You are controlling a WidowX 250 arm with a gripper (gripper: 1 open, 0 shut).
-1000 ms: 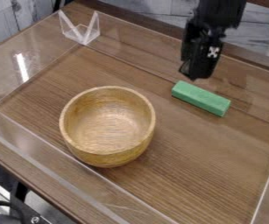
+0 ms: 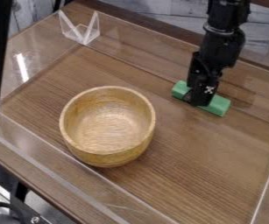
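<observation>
A green rectangular block (image 2: 216,105) lies on the wooden table right of centre. My black gripper (image 2: 201,83) is open, low over the block's middle and partly in front of it. A tan round bowl (image 2: 107,127) sits to the lower left, apart from the block.
A small clear V-shaped object (image 2: 81,26) stands near the back left. The wooden table (image 2: 183,175) is clear at the front right and left of the block.
My gripper has moved down and toward the front, from above and behind the green block to low over it. The block and bowl look unmoved.
</observation>
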